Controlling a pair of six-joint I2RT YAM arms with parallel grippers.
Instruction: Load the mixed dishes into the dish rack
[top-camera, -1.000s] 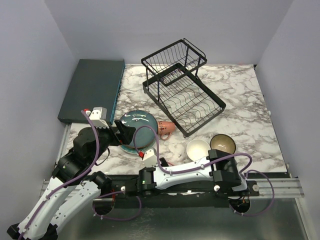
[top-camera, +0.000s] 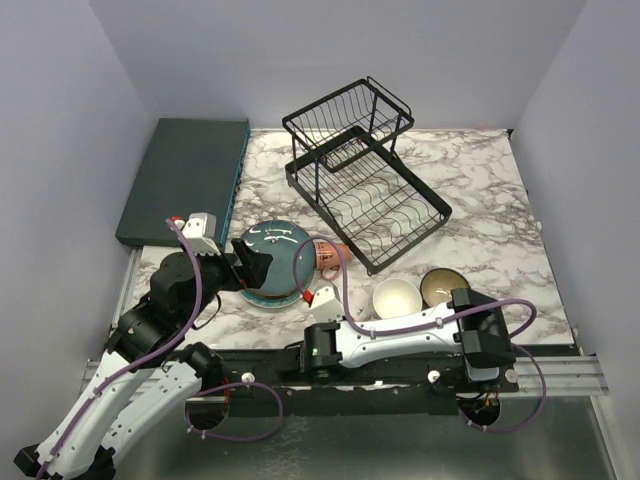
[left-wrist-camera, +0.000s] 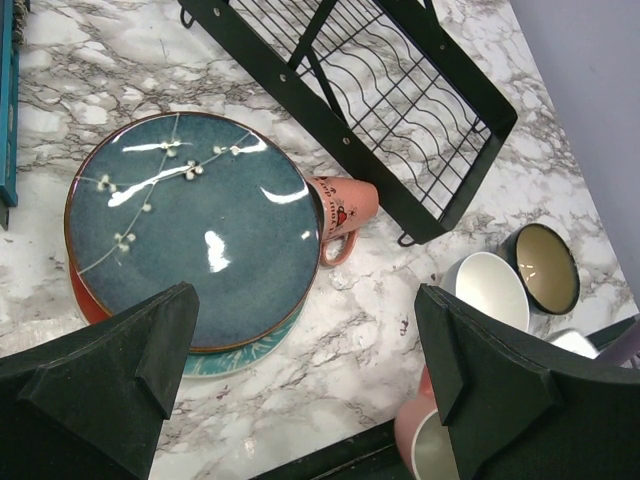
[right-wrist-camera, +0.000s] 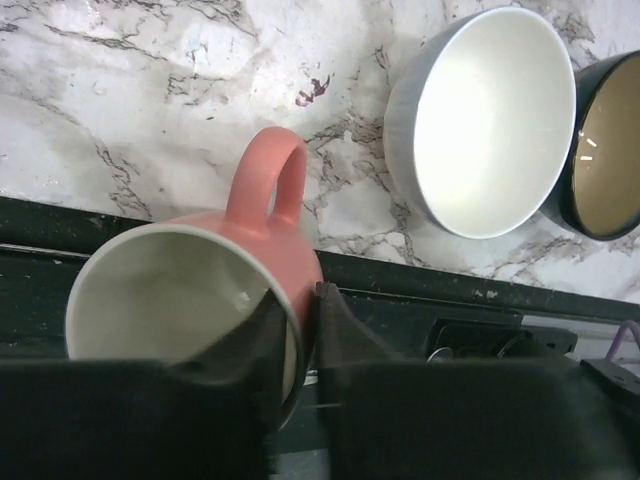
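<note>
A black two-tier dish rack stands at the back. Blue plates are stacked at the left, a printed pink mug lying beside them. My left gripper is open above the counter, empty. In the right wrist view, my right gripper is at the rim of a pink mug at the front edge; the blurred fingers hide whether it grips. A white bowl and a dark tan-lined bowl sit to the right.
A dark board lies at the back left, walls surround the counter, and the back right of the marble is clear.
My right arm has moved to the right, toward the bowls. The left arm and the rack look unchanged.
</note>
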